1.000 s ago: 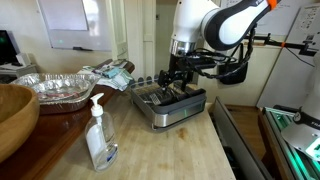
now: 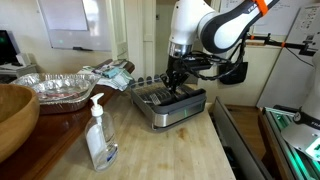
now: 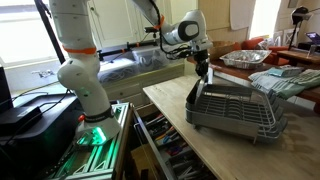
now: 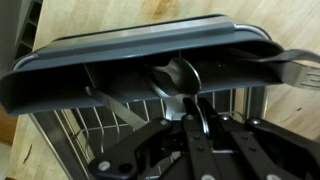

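A metal spoon (image 4: 180, 76) shows its bowl in the dark grey cutlery holder (image 4: 150, 45) in the wrist view. My gripper is right at the spoon, its fingers shut on it; part of the grip is hidden behind the gripper itself. To the left a knife (image 4: 118, 108) leans in the holder, and to the right a fork (image 4: 295, 68) juts past the holder's end. In exterior view 1 the gripper (image 2: 177, 90) is down at the holder's opening.
The wire dish rack (image 3: 240, 115) stands on the wooden counter (image 2: 155, 155). A clear pump bottle (image 2: 100, 140), a foil tray (image 2: 60, 90) and a wooden bowl (image 2: 15, 118) are to the left. An open drawer (image 2: 240, 145) lies to the right.
In exterior view 1 the arm and gripper have shifted only slightly, a little downward. The rack and holder have stayed where they were.
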